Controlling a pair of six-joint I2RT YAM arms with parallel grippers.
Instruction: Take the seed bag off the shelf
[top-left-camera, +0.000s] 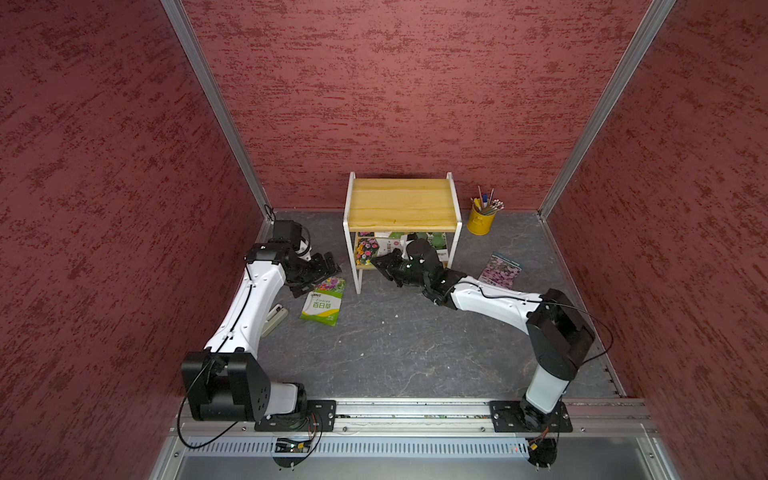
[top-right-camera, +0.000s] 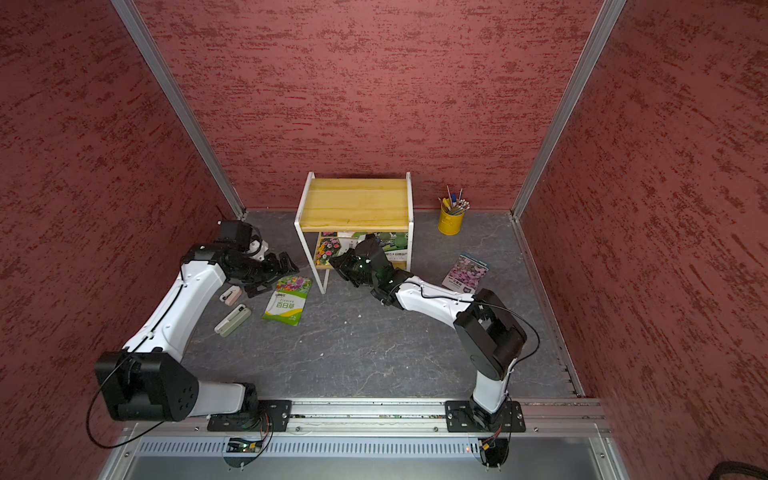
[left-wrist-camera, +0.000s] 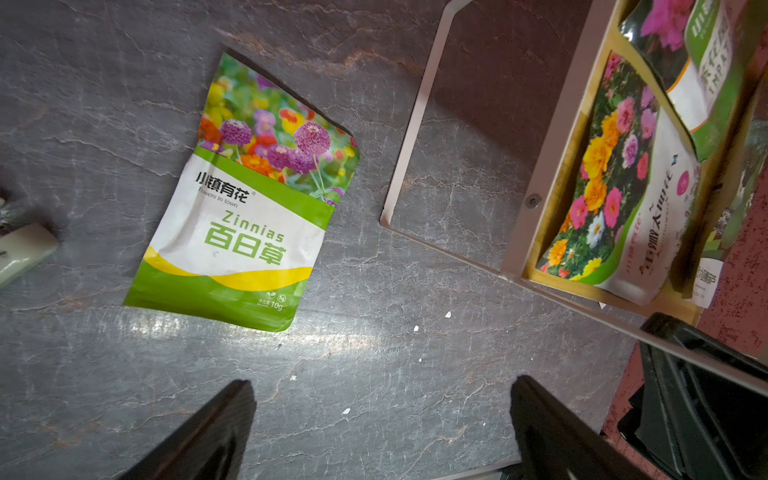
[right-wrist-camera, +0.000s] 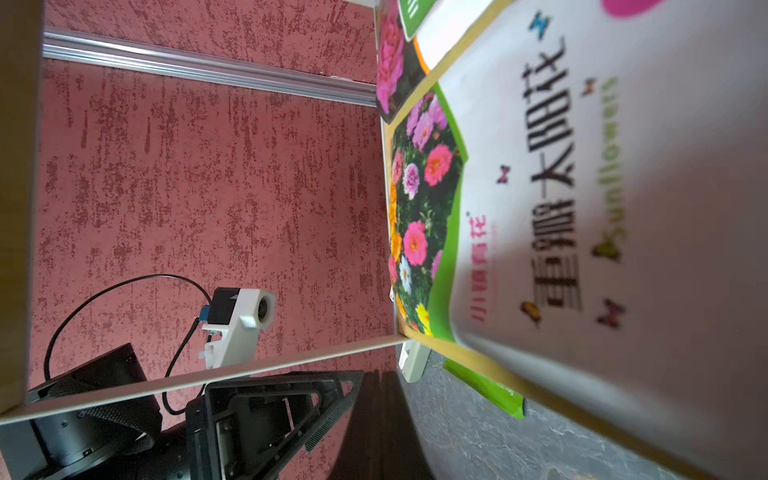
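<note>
The sunflower seed bag (right-wrist-camera: 512, 208), white with a flower picture and green edge, lies on the shelf's lower board. In the left wrist view this bag (left-wrist-camera: 652, 216) lies wholly on the board near its left end. My right gripper is shut with nothing between its fingers. The bag is outside them, just to their right in the right wrist view. From above, the right gripper (top-left-camera: 384, 268) is at the shelf's front left. My left gripper stands open and empty, close to the Zinnias bag (left-wrist-camera: 232, 216) on the table.
The wooden shelf (top-left-camera: 404, 204) has a top board and white legs. An Impatiens bag (left-wrist-camera: 708, 72) lies beside the sunflower bag. Another flower bag (top-left-camera: 501, 270) and a yellow pencil cup (top-left-camera: 479, 222) are at the right. The front centre table is clear.
</note>
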